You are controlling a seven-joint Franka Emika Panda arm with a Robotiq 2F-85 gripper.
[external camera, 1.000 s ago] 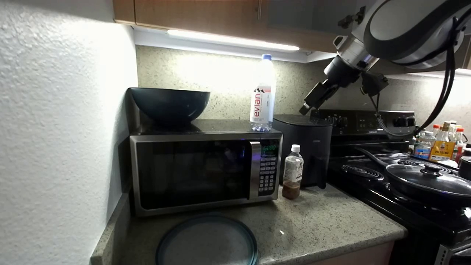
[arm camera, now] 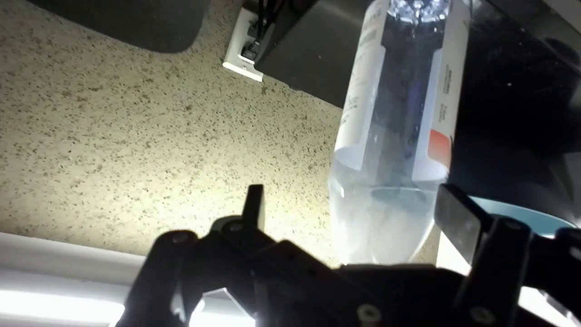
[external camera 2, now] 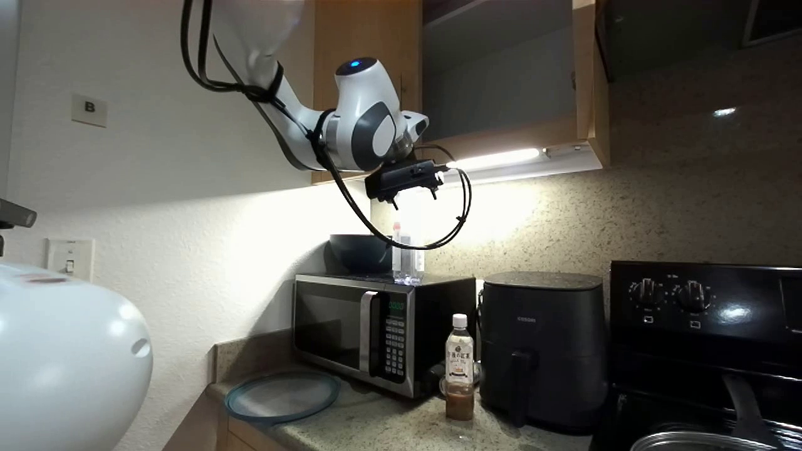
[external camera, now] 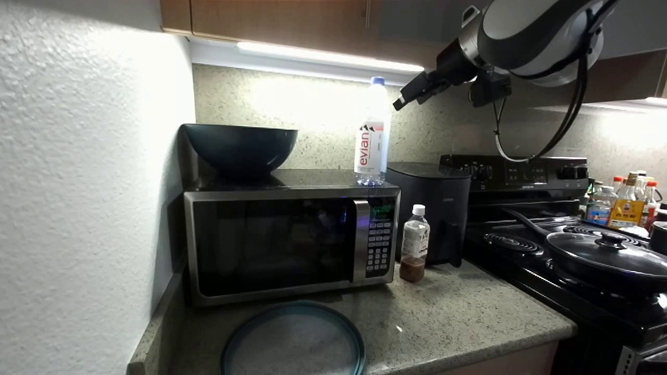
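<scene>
A tall clear Evian bottle [external camera: 371, 147] with a blue cap stands upright on the microwave's right front part. My gripper [external camera: 398, 105] is just right of the bottle's upper part in the first exterior view, pointing down and left. In the wrist view the bottle [arm camera: 403, 136] looms large beyond the gripper, nearer the right-hand finger [arm camera: 463, 218]. Both fingers stand wide apart, and nothing is gripped. The second exterior view has the gripper [external camera 2: 415, 199] above the bottle [external camera 2: 408, 259]; the bottle's top is lost in glare there.
A dark bowl [external camera: 241, 149] shares the microwave [external camera: 275, 247] top, to the left. An air fryer [external camera: 431, 212] and a small drink bottle [external camera: 414, 244] stand to the right. Overhead, the cabinet [external camera: 281, 22] and its light strip [external camera: 331, 57] limit height. A round lid [external camera: 294, 340] lies on the counter.
The arm has moved left and up, from above the air fryer to beside the Evian bottle's neck. Its gripper points more sideways now. The bottle has stayed in place.
</scene>
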